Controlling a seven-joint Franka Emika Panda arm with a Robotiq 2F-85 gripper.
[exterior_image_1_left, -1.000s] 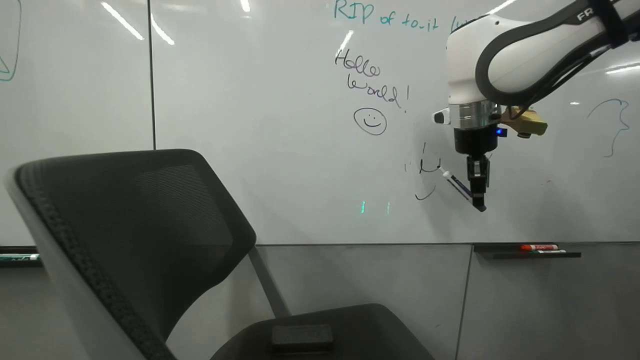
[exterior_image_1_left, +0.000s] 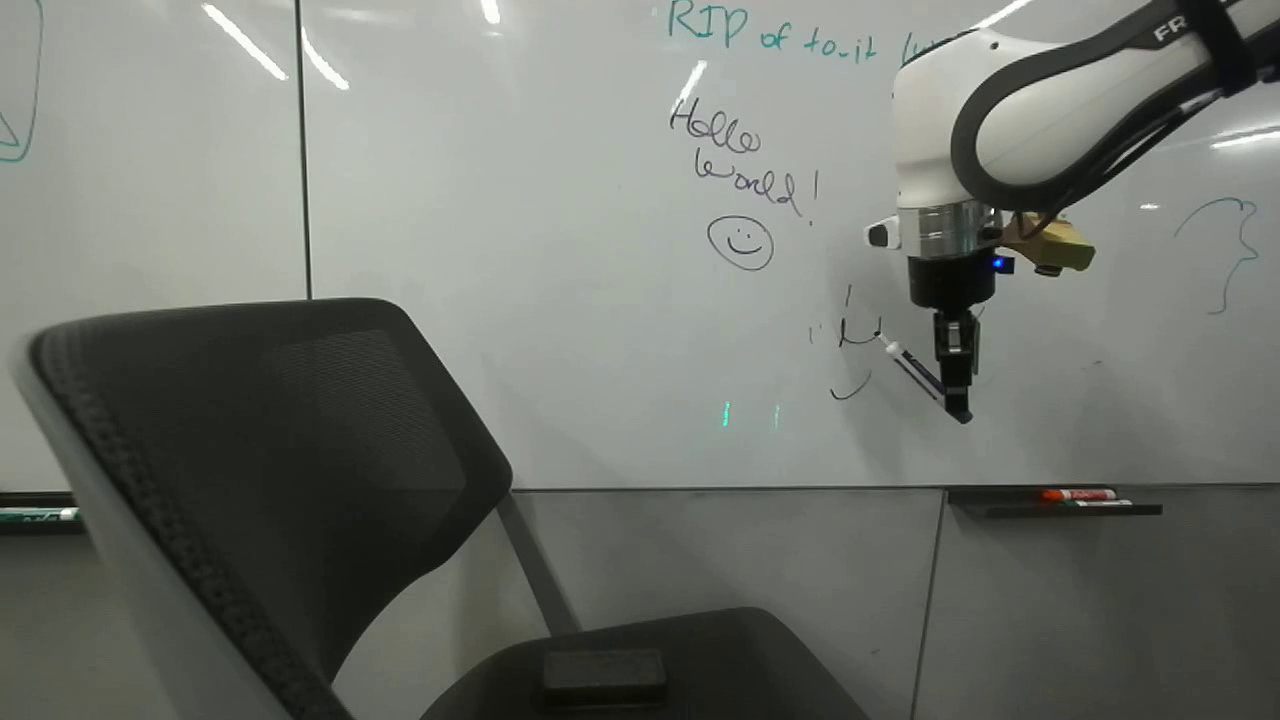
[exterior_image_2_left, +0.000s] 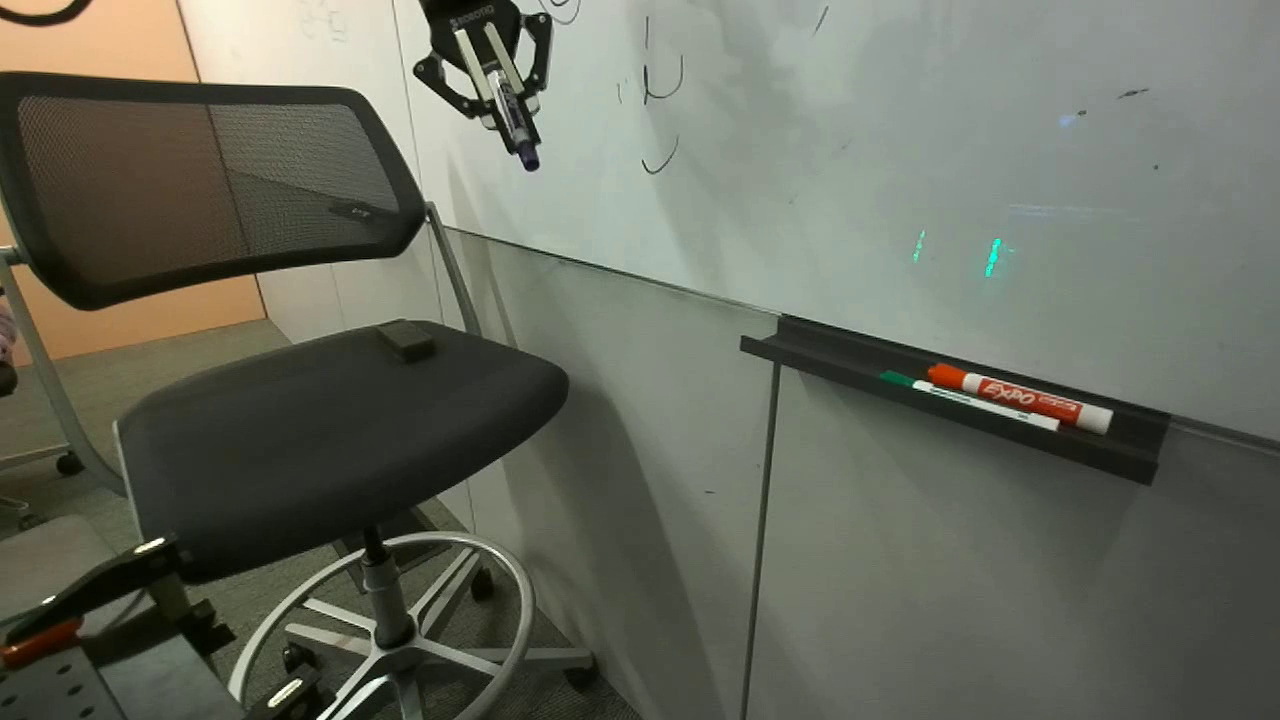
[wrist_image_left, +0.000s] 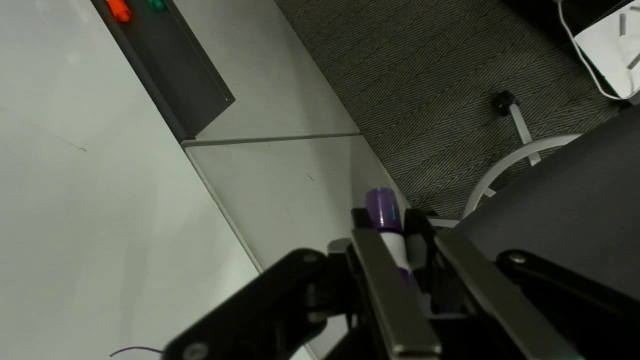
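Observation:
My gripper (exterior_image_1_left: 955, 406) points downward in front of the whiteboard (exterior_image_1_left: 540, 360), shut on a slim marker (exterior_image_1_left: 914, 367). In exterior view 1 the marker slants, its thin tip up and to the left near short dark strokes on the board; whether the tip touches the surface I cannot tell. The wrist view shows the marker's purple end (wrist_image_left: 384, 208) and a white band between the fingers. From exterior view 2, the marker (exterior_image_2_left: 513, 118) sticks out below the gripper (exterior_image_2_left: 509, 114), its dark end lowest. Above the strokes, a smiley face (exterior_image_1_left: 740, 242) is drawn under handwriting.
A black tray (exterior_image_2_left: 768, 348) at the board's lower edge bears a red marker (exterior_image_2_left: 1020, 398) and a thinner green-capped marker (exterior_image_2_left: 987, 404). An office chair (exterior_image_2_left: 336, 432) stands near the board with a dark block (exterior_image_2_left: 407, 340), perhaps an eraser, on its seat.

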